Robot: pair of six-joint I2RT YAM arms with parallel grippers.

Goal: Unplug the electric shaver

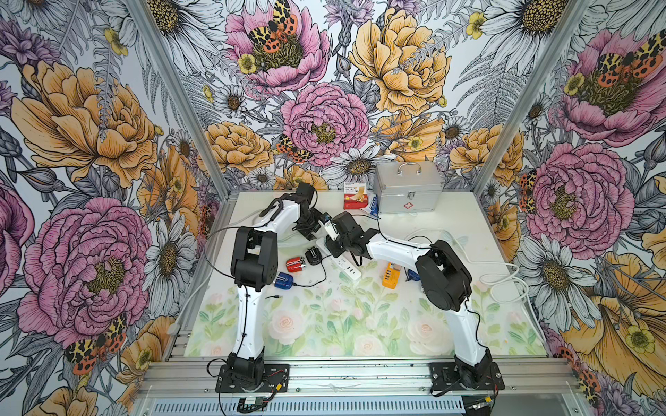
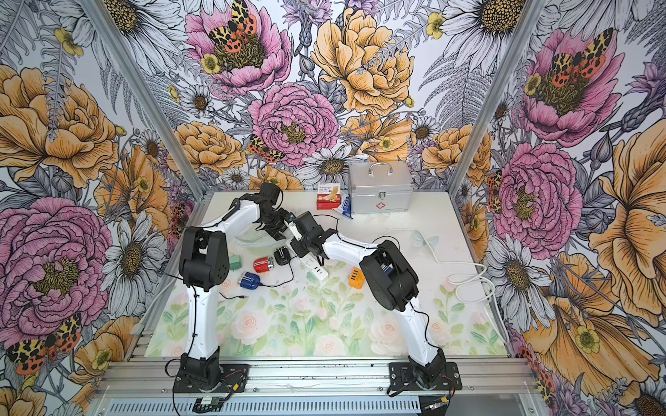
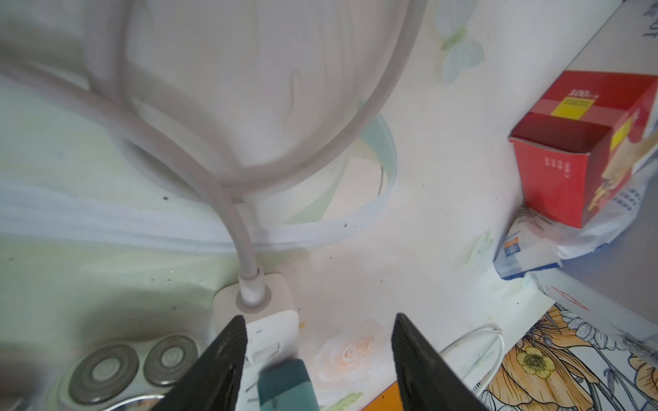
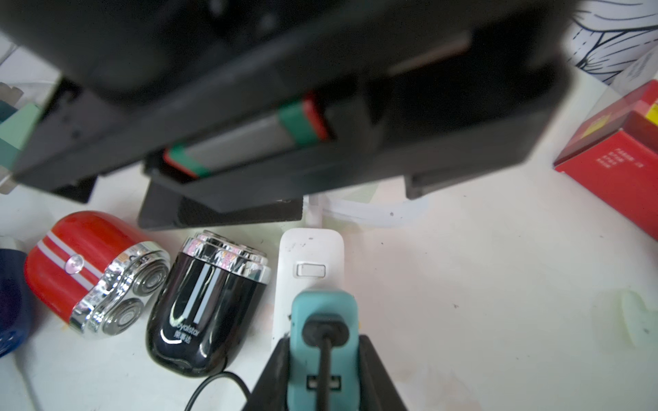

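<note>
The white power strip (image 4: 309, 257) lies on the table, its grey cord (image 3: 236, 236) leaving the far end. A teal plug (image 4: 322, 342) with a black cord sits over the strip; whether its prongs are in the socket is hidden. My right gripper is shut on that plug, a finger on either side. My left gripper stands open above the strip's corded end, which shows beside its left finger, holding nothing. Beside the strip rests a black electric shaver (image 4: 209, 304) with a black cord.
A red shaver (image 4: 96, 270) and a blue one (image 1: 283, 280) lie left of the strip. An orange block (image 1: 390, 275) is to its right. Behind stand a red box (image 1: 355, 197) and a metal case (image 1: 408, 187). The table's front is clear.
</note>
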